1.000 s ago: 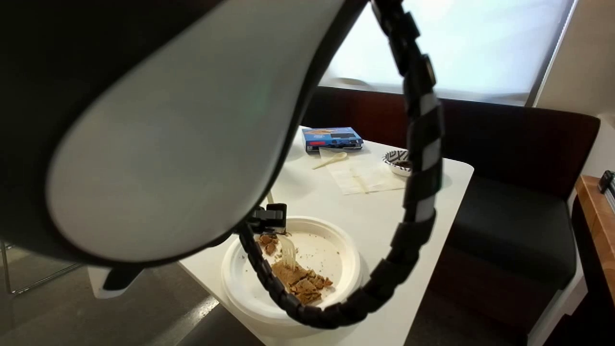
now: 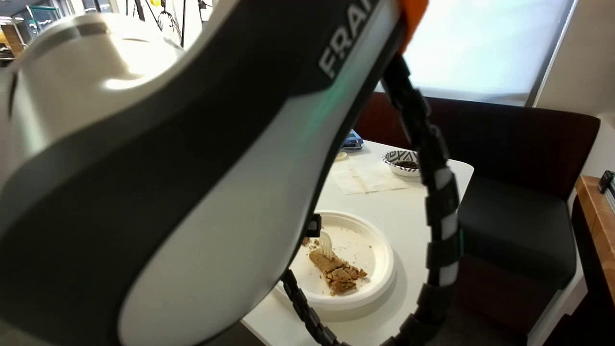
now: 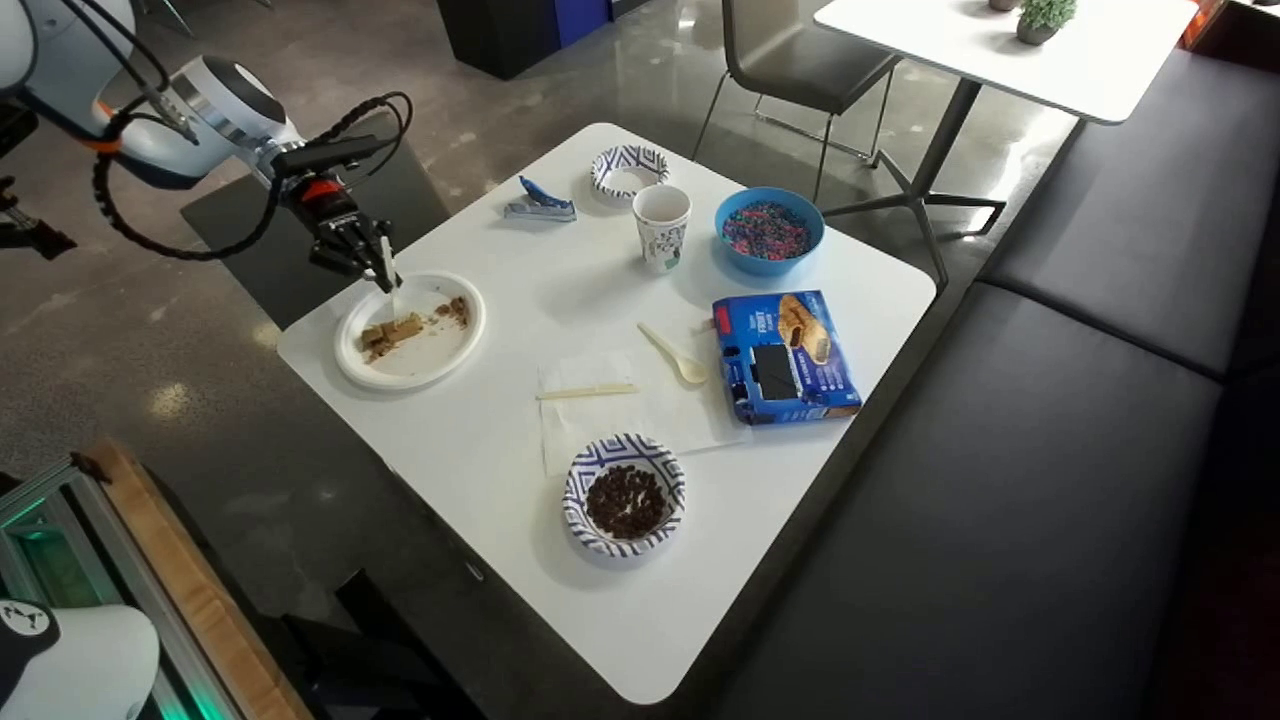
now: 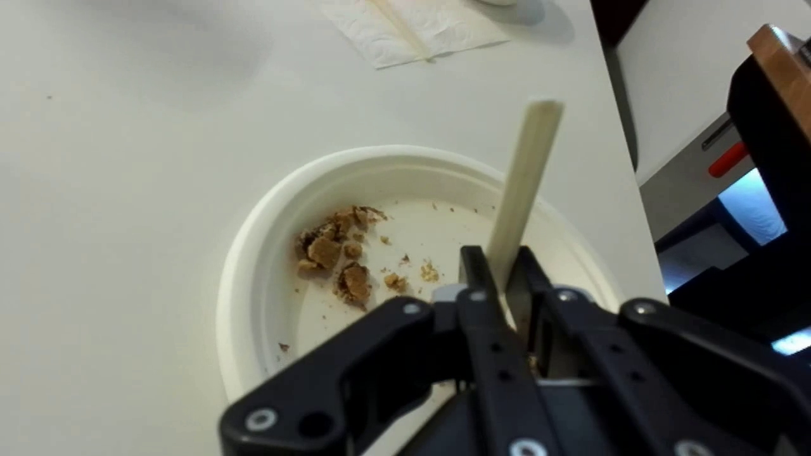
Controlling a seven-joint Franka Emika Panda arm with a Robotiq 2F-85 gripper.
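Note:
My gripper is shut on a pale fork [image 4: 526, 182], whose handle sticks up between the fingers in the wrist view. In exterior view 1 the fork's tines [image 2: 326, 244] point down against a brown, crumbling bar [image 2: 338, 270]; how deep they go cannot be told. That bar lies on a round white plate [image 2: 385, 253], partly behind the arm. Loose brown pieces [image 4: 327, 247] lie on another part of the plate in the wrist view, where the gripper hides the bar. From exterior view 2, the gripper [image 3: 386, 283] stands low over the plate.
Farther along the white table are a napkin [image 3: 576, 426], a pale spoon [image 3: 686, 365], a blue box [image 3: 792, 360], a bowl of dark bits [image 3: 624, 446], a paper cup [image 3: 662, 222] and a blue bowl [image 3: 727, 236]. Bare tabletop lies between plate and napkin.
In exterior view 1, the plate, bar, fork and gripper have all shifted right together, while the napkin has stayed put. The arm now covers the plate's left part and most of the box.

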